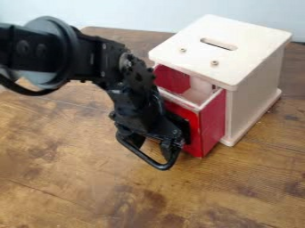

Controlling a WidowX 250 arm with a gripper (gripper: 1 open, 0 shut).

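A pale wooden box (251, 98) with a slot and two small knobs on top stands right of center. Its red-fronted drawer (211, 125) is partly out toward the lower left, with red showing inside above it. My black gripper (161, 142) is against the drawer's red front, angled down. The arm comes in from the upper left and hides part of the front. Whether the fingers are apart or closed on something is unclear.
The brown wooden tabletop (84, 187) is clear in the foreground and to the right of the box. A white wall runs behind the table.
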